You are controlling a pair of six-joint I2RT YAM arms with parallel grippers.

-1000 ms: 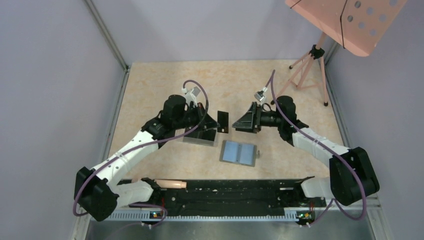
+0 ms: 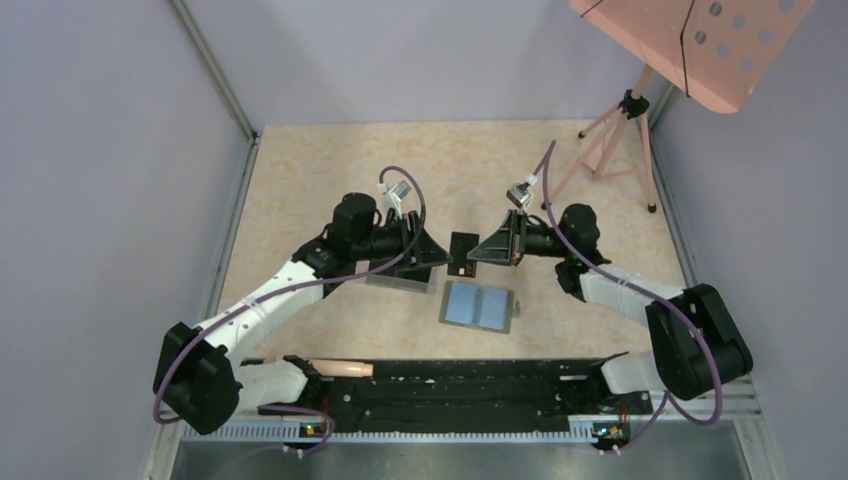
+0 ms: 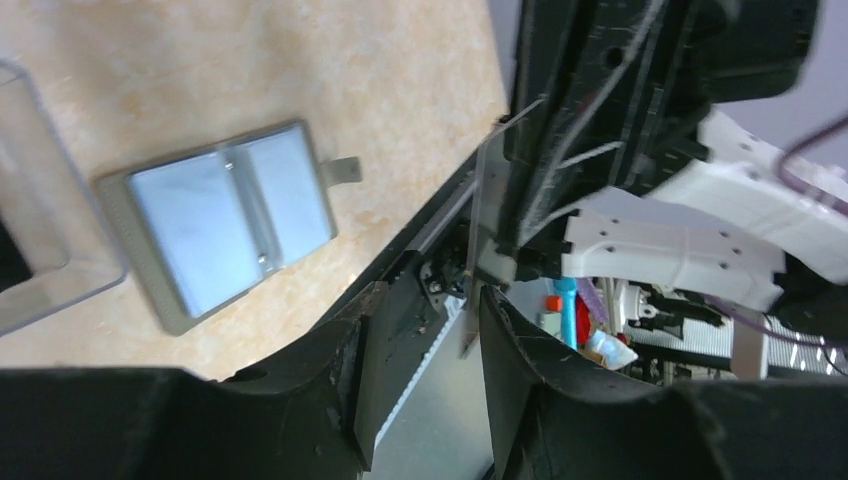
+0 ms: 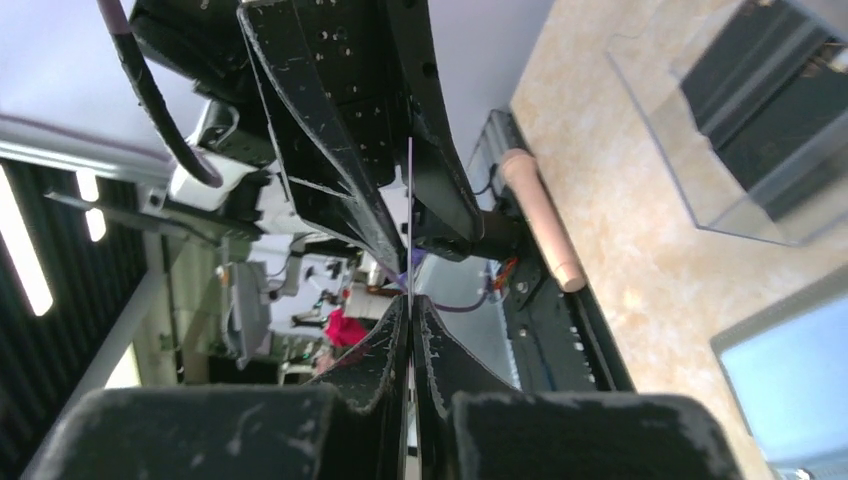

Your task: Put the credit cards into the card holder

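A black card (image 2: 462, 256) is held roughly flat between the two grippers, above the table. In the right wrist view the card (image 4: 409, 215) is seen edge-on as a thin line, and my right gripper is shut on its near end. My left gripper stands open, its fingertips spread either side of the card's far end. The card holder (image 2: 478, 306) lies opened flat, with pale blue inner faces and a grey border, in front of and below the grippers. In the left wrist view, the card holder (image 3: 235, 215) shows a small tab at its side.
A clear box (image 2: 401, 283) with black cards in it sits under the left arm, left of the card holder. At the right wrist view's upper right its clear wall (image 4: 690, 190) stands up. The back of the table (image 2: 440, 150) is free except for a tripod at the right.
The right gripper, open a second ago, has closed on the card. The left gripper, shut on the card before, has opened. Both came together slightly right of where the card was.
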